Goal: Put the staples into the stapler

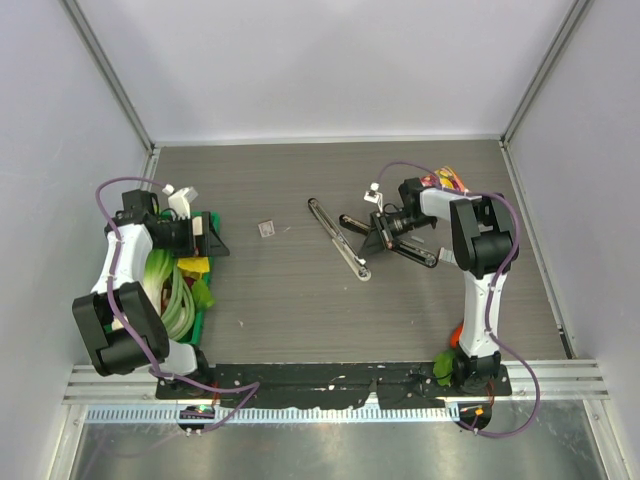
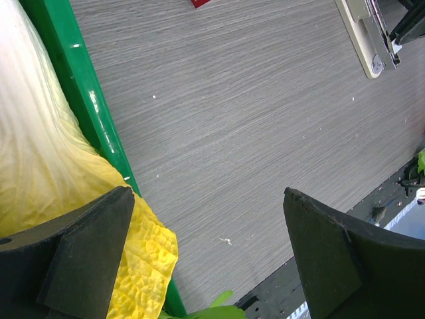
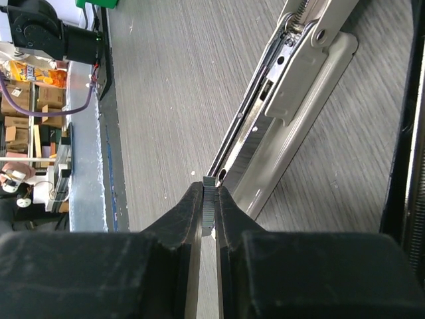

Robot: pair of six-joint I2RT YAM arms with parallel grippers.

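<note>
The metal stapler (image 1: 332, 232) lies opened out near the table's middle, its long channel (image 3: 249, 143) showing in the right wrist view. My right gripper is shut on a small grey strip of staples (image 3: 208, 207). The strip's upper end stands at the near end of the channel; whether it touches or sits inside cannot be told. In the top view the right fingertips are right at the stapler's front end. Over the green tray at the left, my left gripper is open, nothing between its fingers.
A long dark part (image 1: 415, 254) lies under and right of my right gripper. The green tray (image 2: 99, 113) holds vegetables and a yellow item. A small pale square (image 1: 266, 229) lies left of the stapler. The table between the tray and stapler is mostly clear.
</note>
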